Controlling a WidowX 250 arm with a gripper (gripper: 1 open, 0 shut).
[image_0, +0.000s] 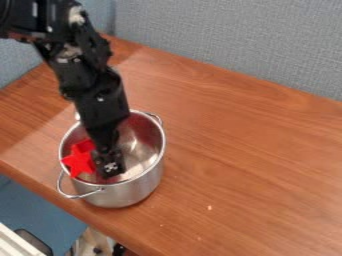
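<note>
A black arm reaches down from the upper left into a steel pot with two wire handles, near the left front edge of the wooden table. Its gripper is low inside the pot, and whether its fingers are apart is hard to see. A red object lies in the pot against the left side, beside the gripper and partly hidden by it.
The tabletop to the right and behind the pot is clear. A grey panel stands along the back. Past the left front edge are a blue surface and some white and dark items.
</note>
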